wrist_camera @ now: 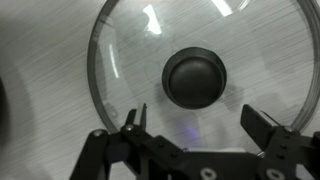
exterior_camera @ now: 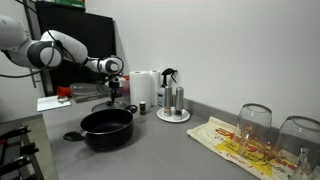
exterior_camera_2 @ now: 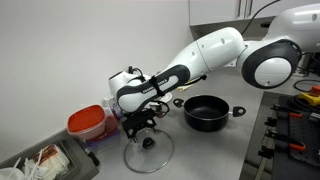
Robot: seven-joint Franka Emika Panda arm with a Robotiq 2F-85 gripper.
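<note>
A clear glass lid with a round black knob (wrist_camera: 194, 78) lies flat on the grey table. In the wrist view my gripper is open, its two fingers wide apart, with the knob just ahead of the gap between them and nothing held. From the second exterior view, the gripper (exterior_camera_2: 143, 128) hangs over the glass lid (exterior_camera_2: 165, 160), close above its knob (exterior_camera_2: 149, 143). A black two-handled pot (exterior_camera: 106, 129) stands uncovered beside the lid, nearer the table's front in the first exterior view.
A red container (exterior_camera_2: 86, 122) and a paper roll (exterior_camera: 144, 88) stand near the arm. Several bottles are on a white plate (exterior_camera: 173, 117). Farther right are a yellow cloth (exterior_camera: 232, 143) and two upturned glass jars (exterior_camera: 254, 123). The table's middle is clear.
</note>
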